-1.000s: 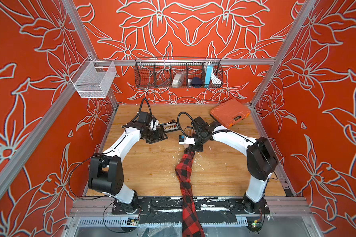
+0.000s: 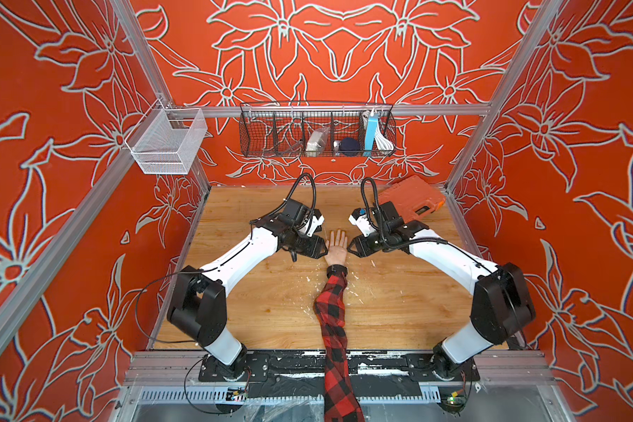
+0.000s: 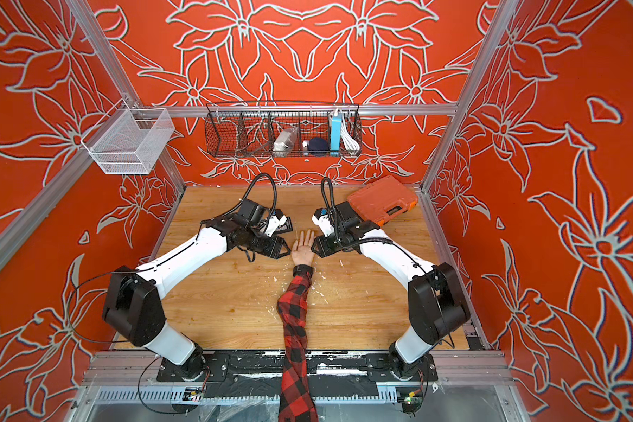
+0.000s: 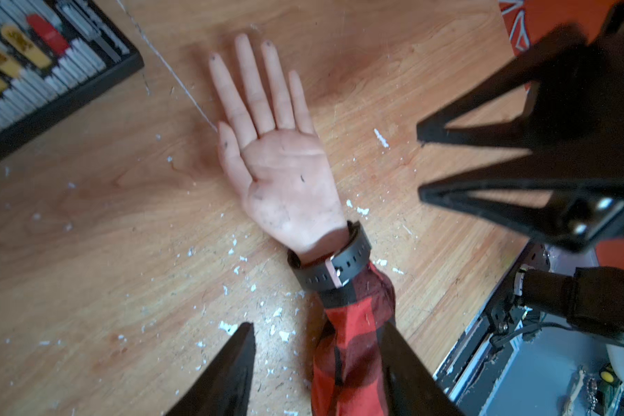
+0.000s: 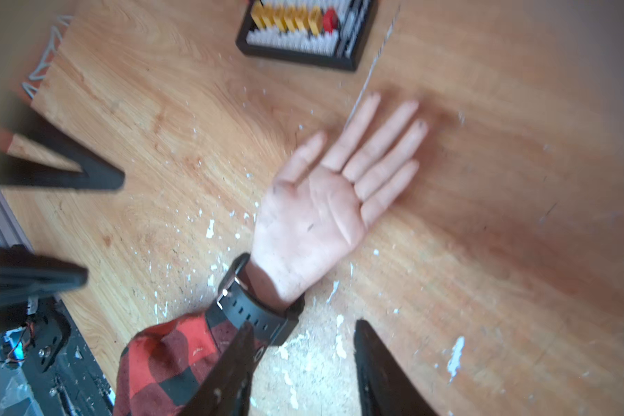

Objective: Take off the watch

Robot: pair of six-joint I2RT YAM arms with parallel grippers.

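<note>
A dark watch strap [image 4: 332, 267] encircles the wrist of a hand [image 4: 291, 180] lying palm up on the table, with the plaid sleeve [image 4: 353, 346] below it. In the right wrist view the strap [image 5: 253, 312] shows its row of holes and a metal buckle; the case side is tucked under the wrist. My left gripper stands part open left of the hand, nothing between its fingers. To the right of the hand, my right gripper is also parted and empty. Neither touches the watch.
A black case with yellow and red pieces [image 5: 298, 27] lies beyond the fingertips. An orange toolbox [image 2: 410, 199] sits at the back right, and a wire basket [image 2: 316, 133] hangs on the rear wall. The table front is clear beside the sleeve.
My right gripper has drawn back rightward from over the hand, uncovering it. My left gripper has moved right, closer to the hand.
</note>
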